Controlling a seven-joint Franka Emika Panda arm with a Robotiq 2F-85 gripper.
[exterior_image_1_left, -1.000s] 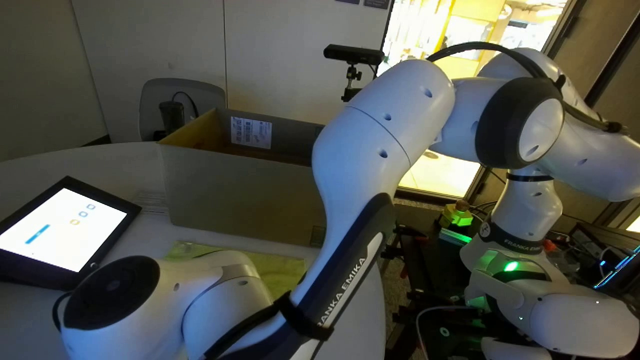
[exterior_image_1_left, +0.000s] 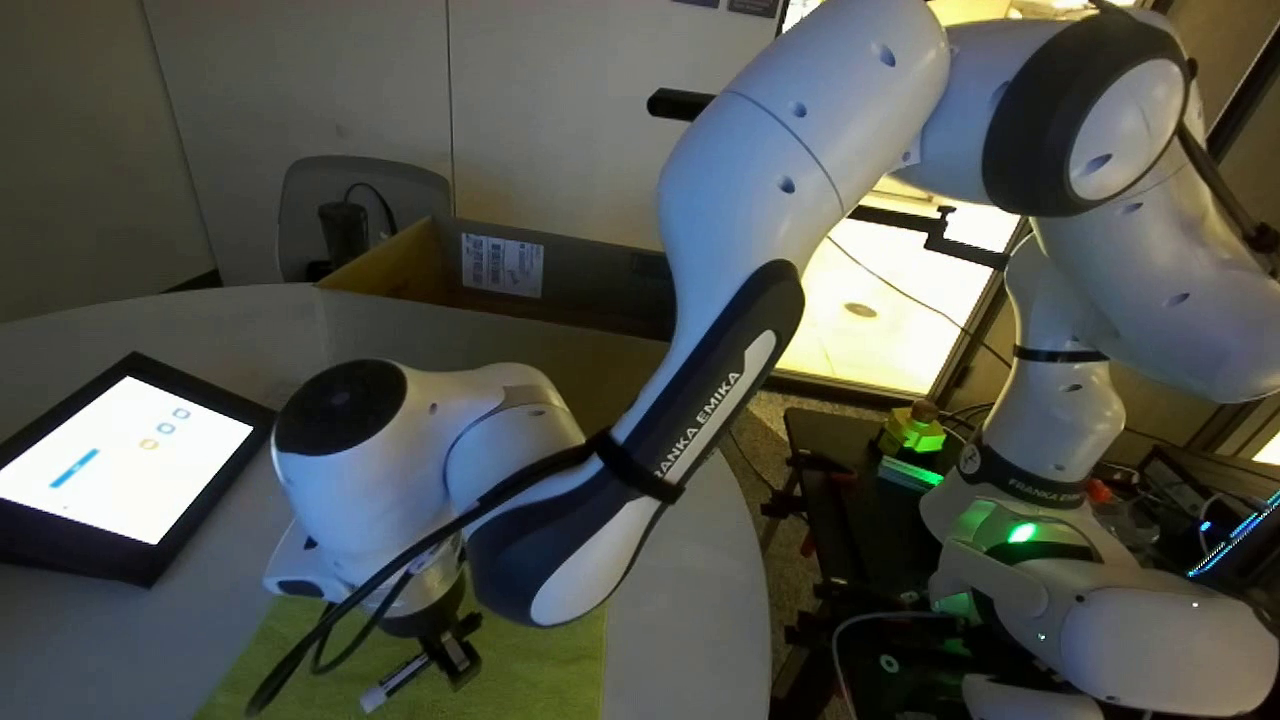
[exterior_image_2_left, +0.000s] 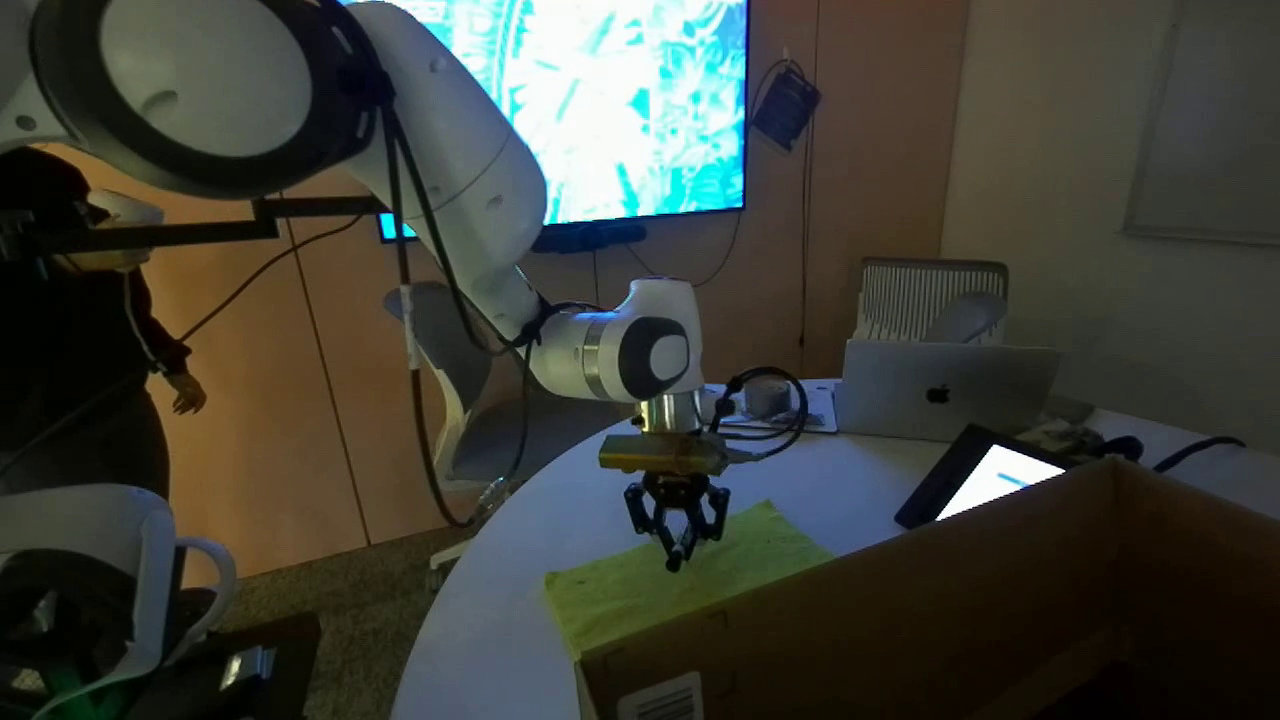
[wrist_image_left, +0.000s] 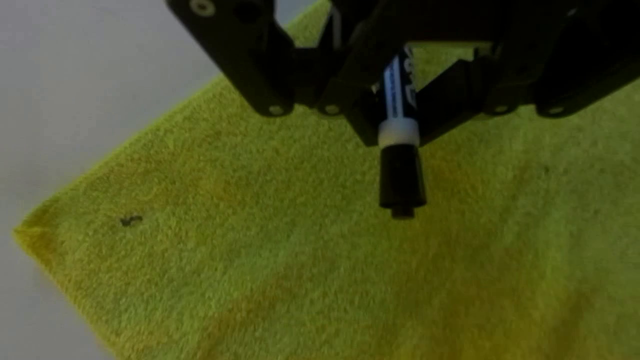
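Note:
A marker (wrist_image_left: 400, 126) with a black cap, a white band and a dark printed label is held between my gripper's fingers, cap pointing out. My gripper is shut on its barrel; the far end of the marker is hidden behind the fingers. Below lies a yellow-green cloth (wrist_image_left: 270, 240), spread flat, and the marker appears to hang above it. In exterior view 1 the marker (exterior_image_1_left: 396, 682) sticks out at a slant from the gripper (exterior_image_1_left: 459, 672). From the other side, the gripper (exterior_image_2_left: 678, 554) hangs over the cloth (exterior_image_2_left: 624, 588).
A large open cardboard box (exterior_image_1_left: 480, 314) stands on the round table beside the cloth. A tablet with a lit screen (exterior_image_1_left: 126, 450) sits at the left. On the table's far side in exterior view 2 is a laptop (exterior_image_2_left: 942, 390).
The arm has risen and swung toward the box and to the right, bringing the gripper and marker into exterior view 1. Box and tablet have stayed put.

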